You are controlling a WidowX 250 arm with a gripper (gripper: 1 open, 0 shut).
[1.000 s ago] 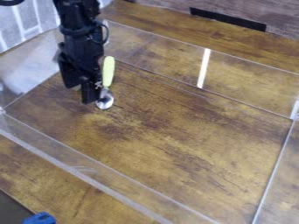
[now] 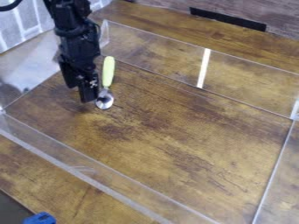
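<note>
My black gripper point(image 2: 84, 86) hangs low over the left part of the wooden tray floor, its fingers dark against the wood and hard to separate. Just right of it lies a small silver, spoon-like round piece point(image 2: 104, 102) on the wood, with a pale yellow-green elongated object point(image 2: 108, 72) behind it, partly beside the arm. Whether anything is between the fingers cannot be made out clearly.
Clear low walls surround the wooden floor point(image 2: 187, 131), whose middle and right are empty. A white tape strip point(image 2: 205, 68) lies toward the back right. A blue object point(image 2: 38, 218) sits at the bottom left, outside the walls.
The arm and gripper have shifted slightly in place over the last second. The objects on the wood look unchanged.
</note>
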